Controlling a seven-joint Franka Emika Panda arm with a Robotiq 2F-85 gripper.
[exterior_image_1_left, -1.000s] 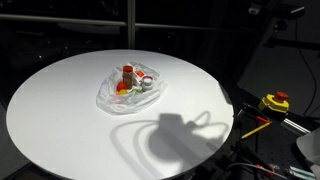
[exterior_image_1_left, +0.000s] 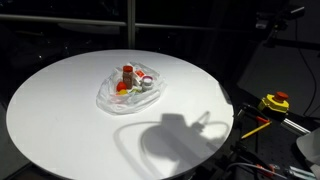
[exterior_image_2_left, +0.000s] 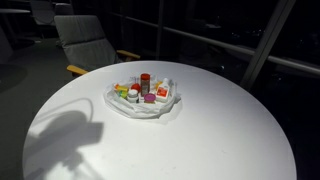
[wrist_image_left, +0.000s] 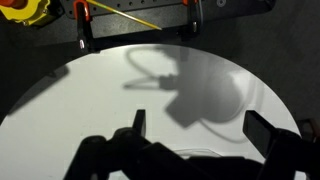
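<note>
A white plastic bag (exterior_image_1_left: 112, 101) lies spread on the round white table (exterior_image_1_left: 60, 120), with small containers gathered in it. Among them stands a red-capped dark jar (exterior_image_2_left: 145, 81), beside a white container with a red label (exterior_image_2_left: 163, 91). A white-lidded jar (exterior_image_1_left: 147, 83) and a purple-topped item (exterior_image_2_left: 150, 98) sit close by. In the wrist view my gripper is open above the table, its two dark fingers wide apart and no object visible between them. Neither exterior view shows the gripper itself, only the arm's shadow on the tabletop.
A yellow box with a red button (exterior_image_1_left: 274, 103) rests on the dark stand beside the table's right edge. A grey chair (exterior_image_2_left: 88, 45) stands near the table. Bare tabletop surrounds the bag.
</note>
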